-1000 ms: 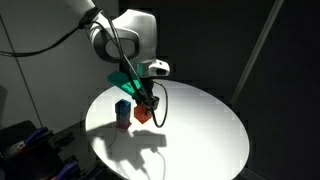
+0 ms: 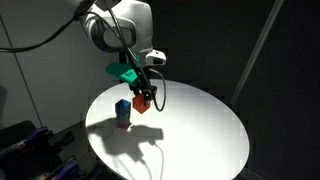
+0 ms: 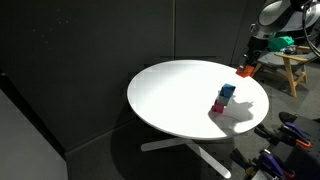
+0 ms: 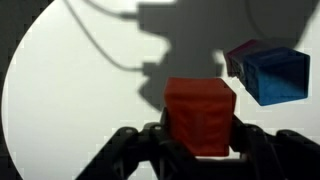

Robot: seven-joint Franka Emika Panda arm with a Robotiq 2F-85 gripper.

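Note:
An orange-red block (image 4: 199, 112) sits between the fingers of my gripper, which is shut on it. In exterior view 1 the same block (image 2: 141, 103) hangs above the white round table (image 2: 200, 130), with its shadow on the tabletop. Close beside it, a blue block (image 2: 122, 107) rests on top of a pinkish-red block (image 2: 123, 123), forming a small upright stack. From exterior view 2, the held block (image 3: 245, 71) appears higher than the blue block (image 3: 228, 91) and apart from it. In the wrist view the stack lies to the right of the held block.
Most of the white tabletop (image 3: 175, 95) is bare. A wooden chair (image 3: 291, 68) stands behind the arm in exterior view 2. A dark cable (image 2: 163, 85) loops down from the arm near the gripper.
The arm and the held block are a little higher in exterior view 1 than they were about a second ago. The blue and pinkish-red stack has stayed in place.

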